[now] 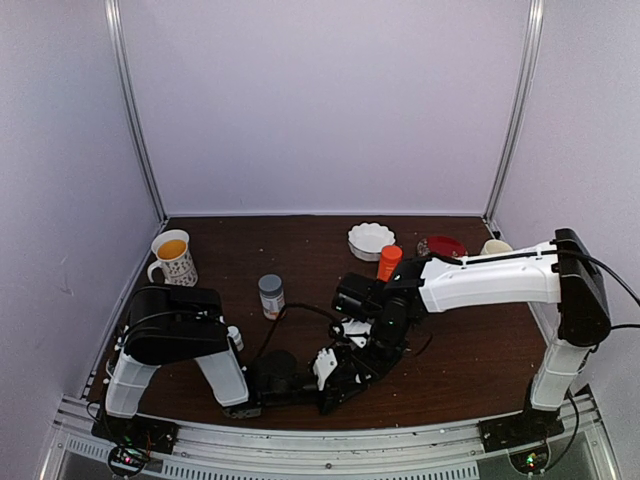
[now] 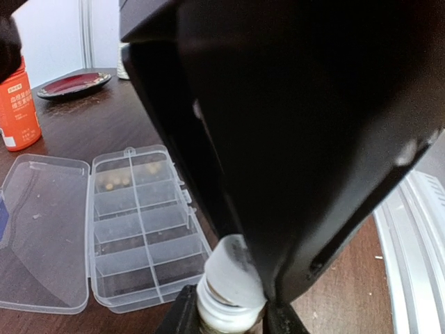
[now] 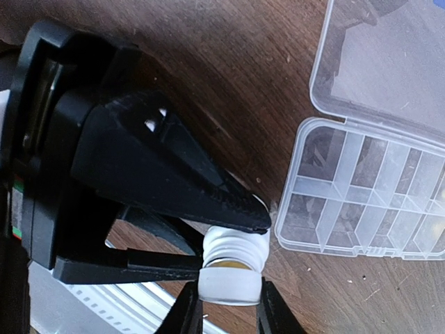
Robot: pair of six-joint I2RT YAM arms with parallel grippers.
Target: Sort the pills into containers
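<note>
Low at the front middle, my two grippers meet over a small white bottle. In the left wrist view, my left gripper is shut on the bottle's body (image 2: pixel 226 314), at the bottom edge. My right gripper is shut on the white cap (image 3: pixel 229 287), just off the ribbed white neck (image 3: pixel 236 245); a yellowish band shows between cap and neck. An open clear pill box (image 2: pixel 142 229) with several compartments lies beside them. Pale pills (image 2: pixel 111 184) sit in its far compartments. Both arms hide the box from the top view.
A grey-lidded bottle (image 1: pixel 271 297), an orange bottle (image 1: pixel 389 262), a white fluted dish (image 1: pixel 371 240) and a red plate (image 1: pixel 442 246) stand farther back. At the left are a mug (image 1: pixel 174 260) and a small white-capped bottle (image 1: pixel 234 337). The back edge between the mug and the white dish is bare.
</note>
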